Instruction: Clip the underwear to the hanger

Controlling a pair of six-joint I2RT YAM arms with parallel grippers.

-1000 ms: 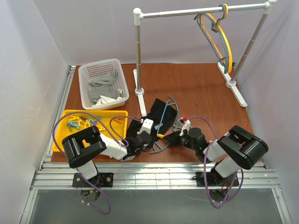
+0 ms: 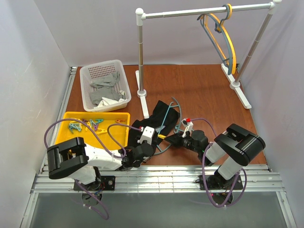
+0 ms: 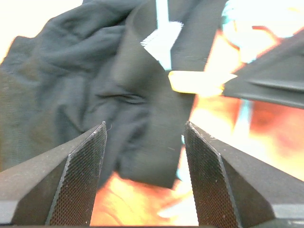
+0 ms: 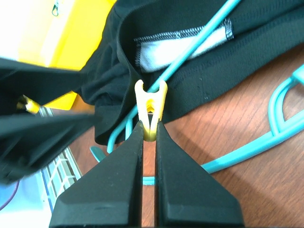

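Observation:
Black underwear (image 2: pixel 159 114) lies on the table beneath a light-blue hanger (image 2: pixel 174 107); its fabric (image 4: pixel 237 57) and white label (image 4: pixel 180 47) show in the right wrist view, with the hanger bar (image 4: pixel 204 33) across it. My right gripper is shut on a yellow clip (image 4: pixel 142 99), whose jaws are at the bar and waistband. The clip (image 3: pixel 194 81) also shows in the left wrist view, above my open left gripper, which is over the cloth with nothing seen held between its fingers.
A yellow tray (image 2: pixel 64 130) of clips is at left, a white basket (image 2: pixel 85 88) of clothes behind it. A rack (image 2: pixel 199 12) with hangers stands at the back. The table's back right is clear.
My left arm's body has swung leftward and toward the front, its gripper staying near the cloth. My right arm has shifted slightly, the clip staying at the hanger bar.

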